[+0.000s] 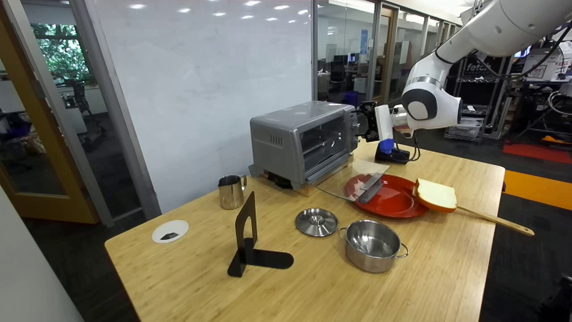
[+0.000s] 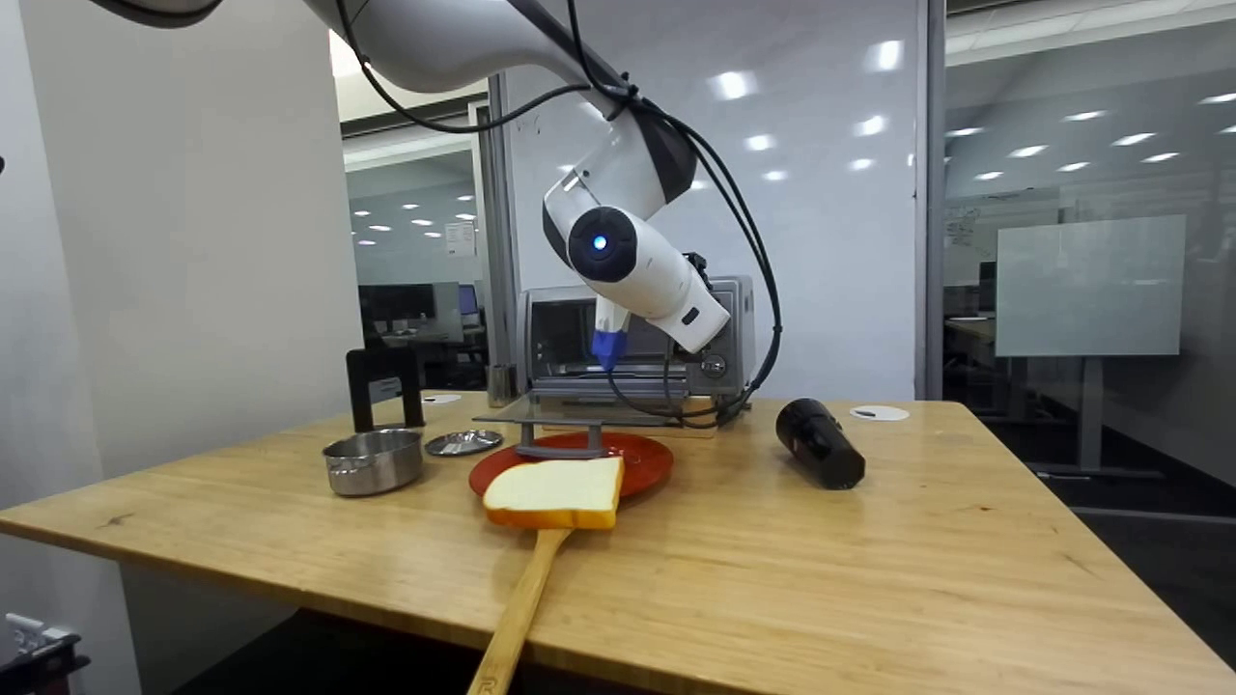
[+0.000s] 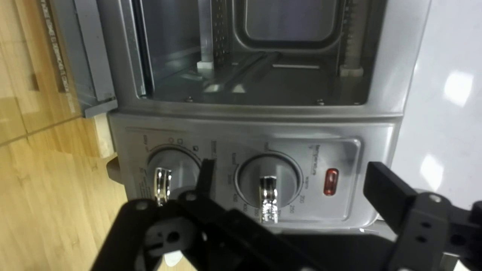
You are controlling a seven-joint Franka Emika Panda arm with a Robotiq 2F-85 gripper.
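A grey toaster oven (image 1: 300, 139) stands against the whiteboard with its glass door (image 1: 351, 177) lowered. In the wrist view, my gripper is open in front of the oven's control panel (image 3: 311, 153). Between its black fingers appears the temperature knob (image 3: 269, 185), along with a red indicator light (image 3: 331, 181). A second knob (image 3: 169, 176) lies beyond the left finger in that view. Nothing is held. From exterior view 1, the gripper is beside the oven's knob end; whether it touches a knob cannot be made out.
Beneath the lowered door sits a red plate (image 1: 397, 196), with bread (image 1: 437, 194) on a wooden-handled utensil (image 1: 496, 220) at its edge. A pot (image 1: 371, 247), lid (image 1: 316, 222), steel pitcher (image 1: 231, 192) and black bookend (image 1: 246, 241) occupy the table. A black cylinder (image 2: 819, 444) lies right of the oven.
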